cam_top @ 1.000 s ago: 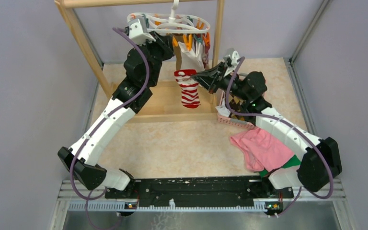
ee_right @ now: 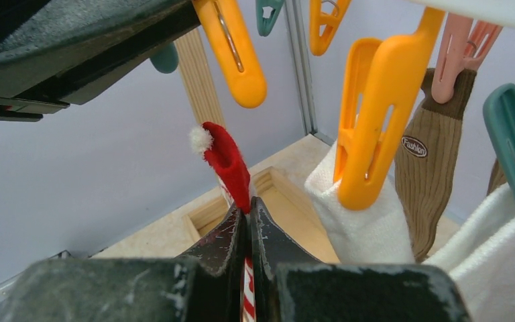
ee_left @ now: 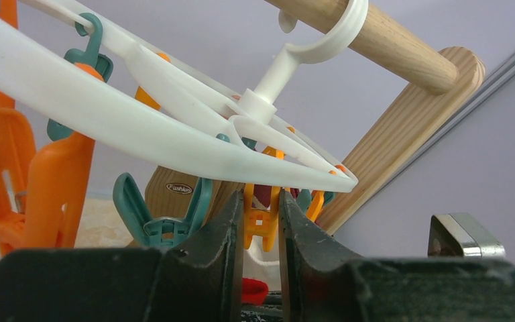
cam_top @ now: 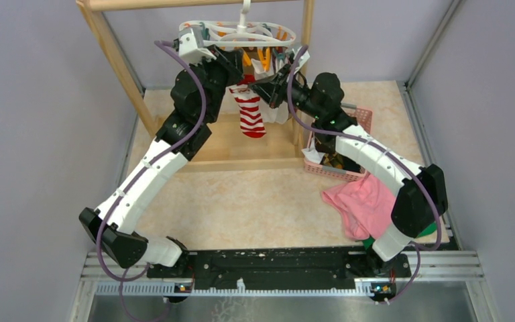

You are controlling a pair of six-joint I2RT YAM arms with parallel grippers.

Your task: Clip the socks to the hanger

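A red-and-white striped sock [cam_top: 249, 114] hangs from my right gripper, which is shut on its red upper part [ee_right: 229, 161]. White fluff shows at that end. The white hanger [cam_top: 209, 41] with its clips is at the top of the top view. Between the fingers of my left gripper is an orange clip [ee_left: 261, 221] below the hanger's rim. Seen from the right wrist, that clip [ee_right: 235, 57] points down from the left gripper, and the sock's top is below it, apart from it.
Other clips hold a white sock [ee_right: 365, 231] and a brown sock [ee_right: 429, 168] close by. The wooden frame [cam_top: 117, 60] surrounds the hanger. A pink basket [cam_top: 359, 121] and a pink cloth [cam_top: 362, 204] lie at right; the table's middle is clear.
My right gripper has moved left and back, bringing the striped sock beneath the left gripper. The left arm has hardly moved.
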